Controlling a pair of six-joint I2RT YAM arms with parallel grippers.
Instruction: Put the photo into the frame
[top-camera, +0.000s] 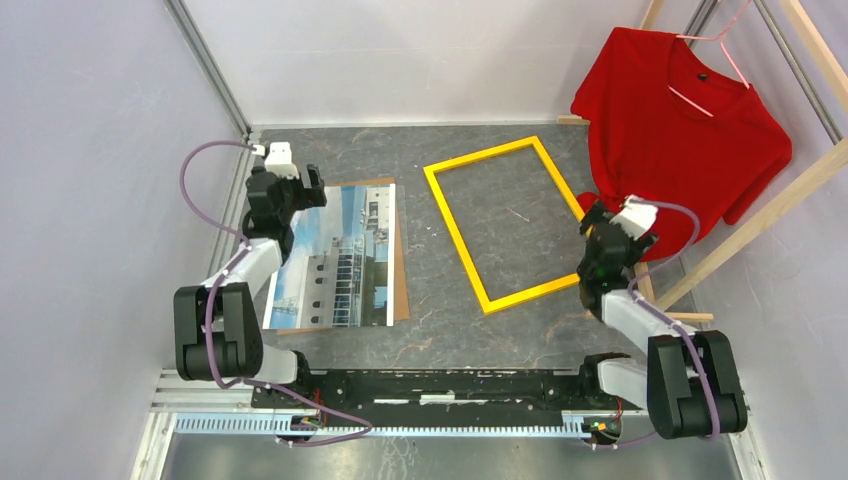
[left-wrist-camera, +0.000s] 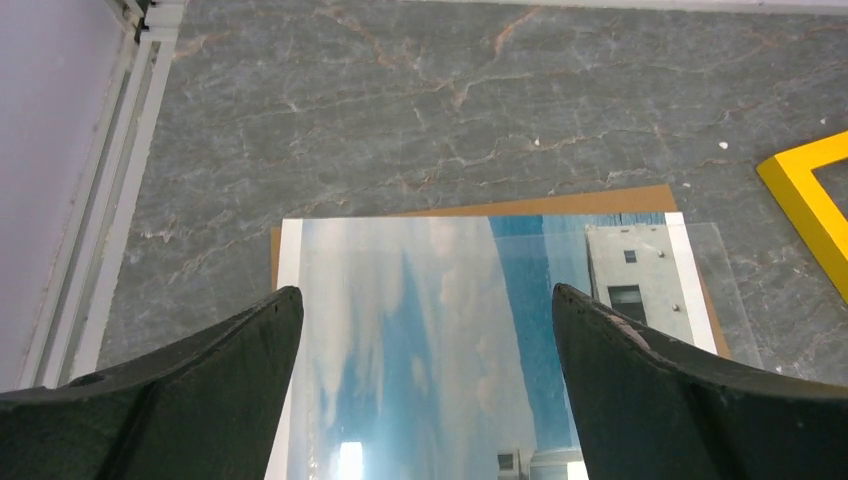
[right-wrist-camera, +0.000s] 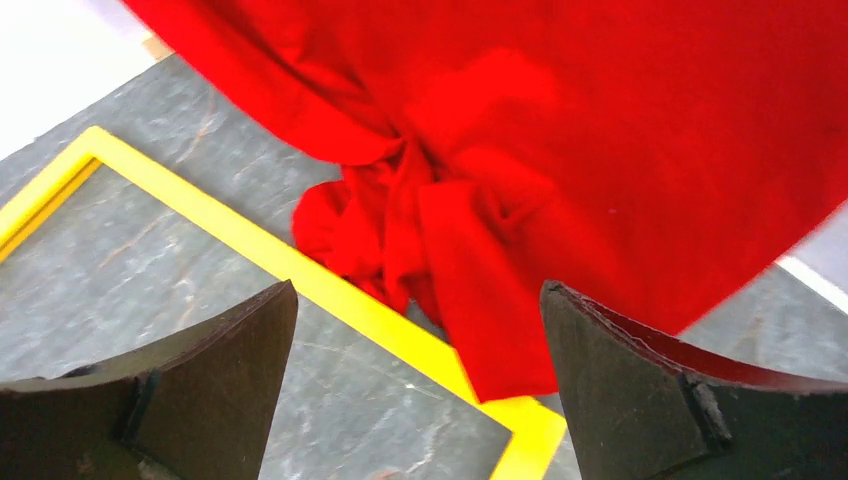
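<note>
The photo (top-camera: 340, 260), a seaside scene of white buildings and blue sky, lies on the left of the table over a brown backing board (top-camera: 402, 290). A clear sheet (left-wrist-camera: 725, 270) juts out past its right side in the left wrist view. To the right rests an empty yellow frame (top-camera: 460, 235), flat on the table. Above the photo's far left part, my left gripper is open and empty. My right gripper hangs open over the frame's right side, nothing between its fingers; in the top view its arm hides part of that side.
A red T-shirt (top-camera: 670, 140) hangs from a wooden rack (top-camera: 770, 215) at the right. Its lower edge drapes over the frame's right bar. Bare grey table (top-camera: 425, 260) separates photo and frame.
</note>
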